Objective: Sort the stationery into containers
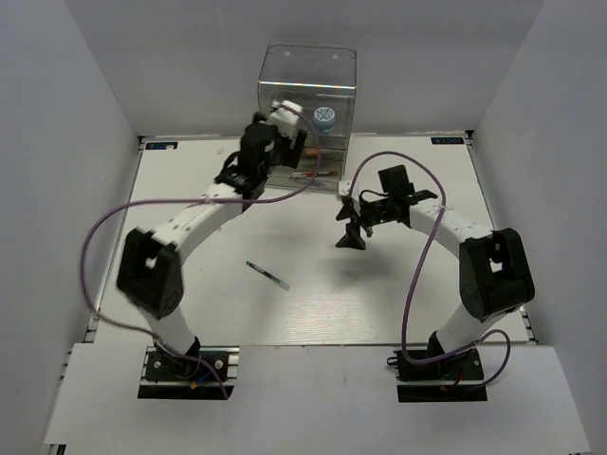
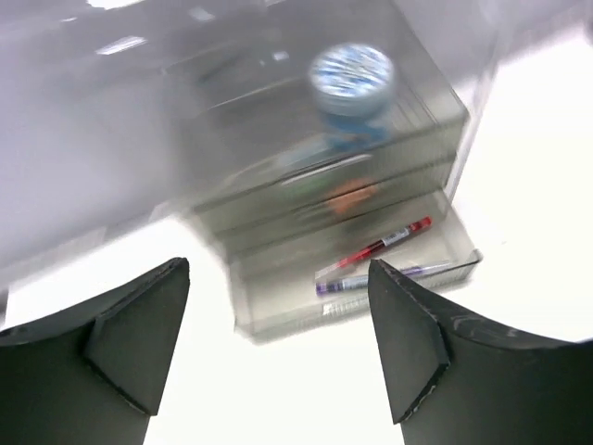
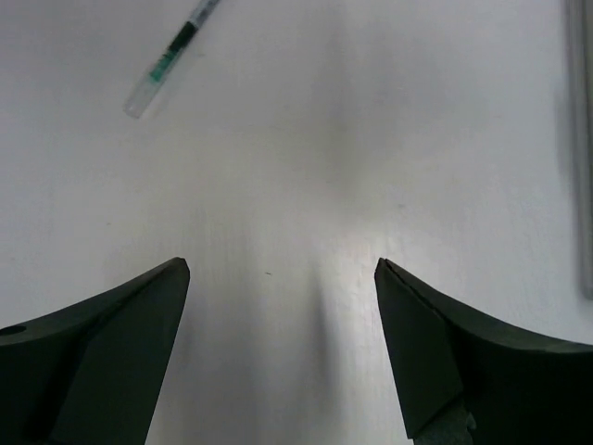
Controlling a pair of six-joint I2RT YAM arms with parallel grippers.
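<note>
A clear tiered organizer [image 1: 305, 66] stands at the back centre. Its bottom drawer holds a red pen [image 2: 384, 243] and a purple-barrelled pen [image 2: 357, 283]. A round blue-and-white container [image 2: 352, 83] sits higher up. My left gripper [image 1: 285, 142], blurred in the top view, is at the organizer's front, apart-fingered and empty in its wrist view. My right gripper [image 1: 351, 227] is open over the table, right of centre. A green pen [image 3: 171, 56] lies on bare table at left of centre, top-left in the right wrist view.
The white table [image 1: 332, 303] is mostly clear. Grey walls border it at the sides and back. Purple cables loop around both arms.
</note>
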